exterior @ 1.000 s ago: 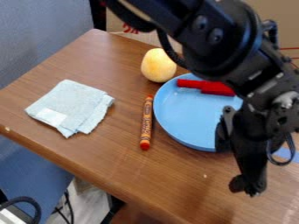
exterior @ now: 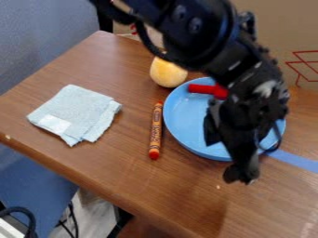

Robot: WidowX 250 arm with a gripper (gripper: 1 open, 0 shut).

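Observation:
The black robot gripper hangs over the right front part of a blue plate, its tip near the plate's front rim; whether it is open or shut is unclear. A red object lies at the back of the plate, partly behind the arm. An orange stick with a red end lies left of the plate. A yellow round fruit stands behind the stick, partly behind the arm.
A folded pale blue cloth lies on the left of the wooden table. The table's left edge drops to a blue area with cables. The front middle is clear.
The gripper has moved up and to the left, from over the bare table right of the plate's front toward the plate. The objects on the table have not visibly moved.

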